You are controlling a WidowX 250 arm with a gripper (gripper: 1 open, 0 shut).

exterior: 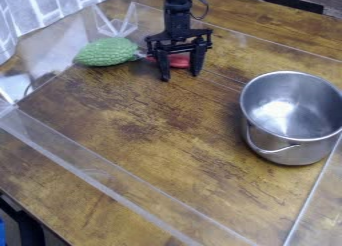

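My dark gripper [178, 60] reaches down from the top centre over a red object [170, 62] lying on the wooden table [134, 140]. Its fingers are around or on the red object; I cannot tell whether they hold it. A green textured object [107, 52] lies just left of it.
A steel pot [291, 115] stands at the right. Clear plastic borders edge the work area at left and right. The middle and front of the table are free.
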